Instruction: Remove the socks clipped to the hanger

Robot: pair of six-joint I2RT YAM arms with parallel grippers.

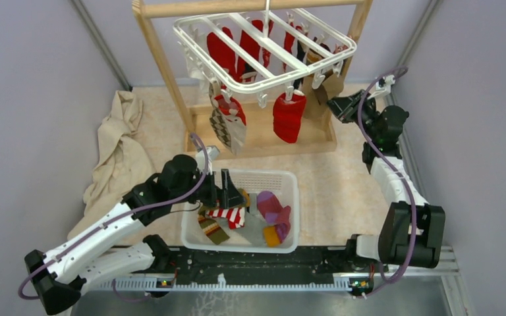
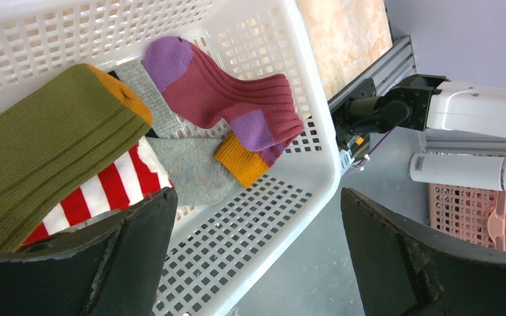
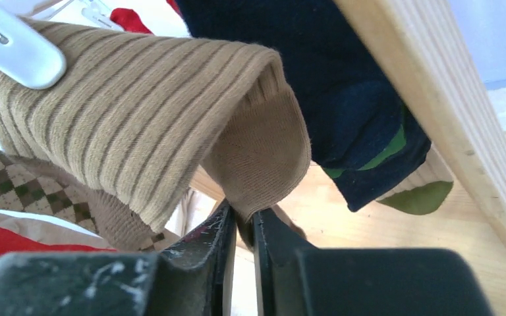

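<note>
Socks hang in clips on the white hanger [image 1: 283, 56]: red ones, a checked one [image 1: 223, 118] and a tan one [image 1: 319, 95]. In the right wrist view the tan ribbed sock [image 3: 118, 112] fills the middle beside a navy sock [image 3: 329, 85], and my right gripper has its fingers close together on the sock's hanging lower part; whether it grips is unclear. My left gripper [image 1: 229, 187] stands open over the white basket [image 1: 283, 176], which holds several socks, among them a maroon-purple one [image 2: 217, 92].
The wooden stand [image 1: 156, 46] surrounds the hanger; its post [image 3: 448, 118] is close left of my right gripper. A beige cloth [image 1: 109, 151] lies at left. Bare floor lies right of the basket.
</note>
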